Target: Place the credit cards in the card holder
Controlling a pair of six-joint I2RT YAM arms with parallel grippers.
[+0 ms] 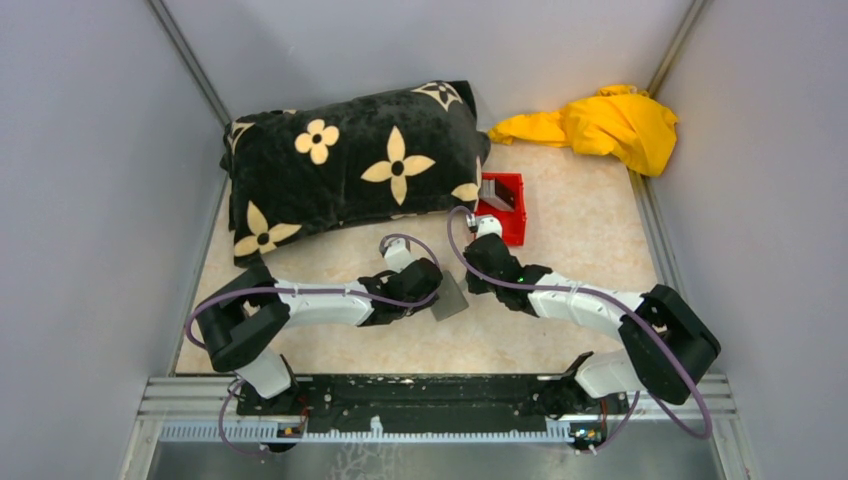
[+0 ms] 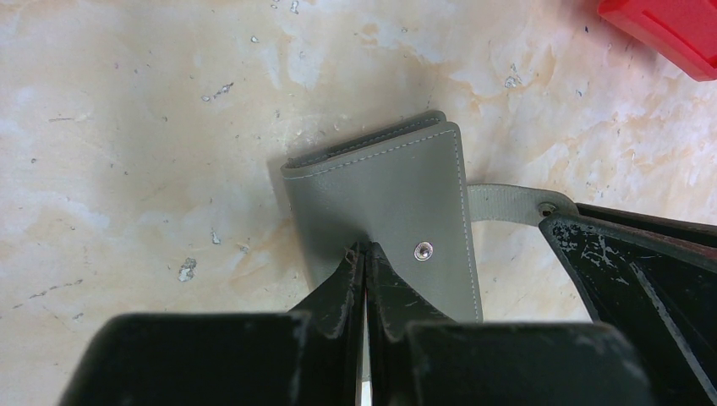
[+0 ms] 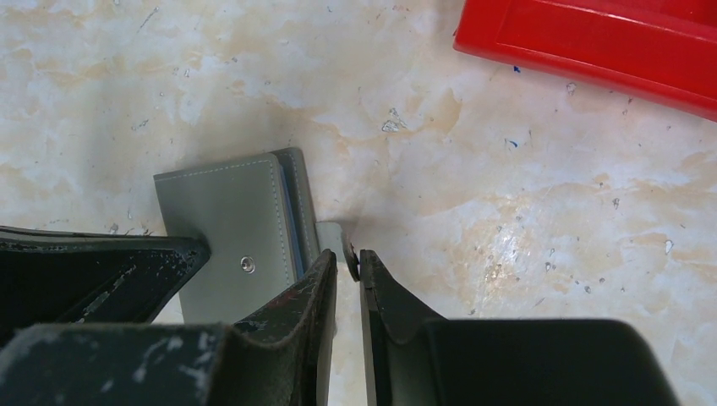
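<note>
The grey card holder (image 2: 385, 207) lies folded on the table, with a metal snap on its upper cover. Its narrow strap (image 2: 503, 203) sticks out to the right. My left gripper is shut, tips over the cover, with nothing seen between them. At the strap's free end, my right gripper stands slightly open, and that end sits between its fingertips. A thin blue edge (image 3: 292, 216) shows between the holder's layers; whether it is a card, I cannot tell. No loose credit card is in sight.
Behind the right gripper stands a red tray (image 1: 517, 232) with a grey and dark item (image 1: 497, 194) in it. A dark flowered pillow (image 1: 350, 165) fills the back left, and a yellow cloth (image 1: 610, 130) lies at the back right. Table to the right is bare.
</note>
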